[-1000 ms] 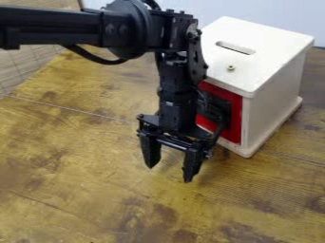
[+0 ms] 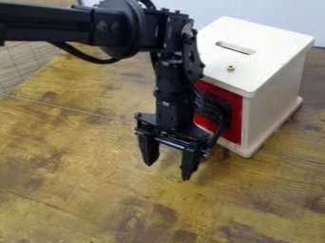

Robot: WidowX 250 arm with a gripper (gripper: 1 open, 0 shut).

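Observation:
My black gripper (image 2: 168, 161) points down over the wooden table, its two fingers apart with nothing visible between them. Behind it and to the right stands a white wooden box (image 2: 269, 100) with a slot and a small brass knob on top. A red panel (image 2: 229, 138) on its near-left face is partly hidden by my arm.
The wooden table (image 2: 89, 185) is clear in the front and to the left. A tiled or grid surface (image 2: 19, 59) shows at the far left edge, and a pale wall stands behind the box.

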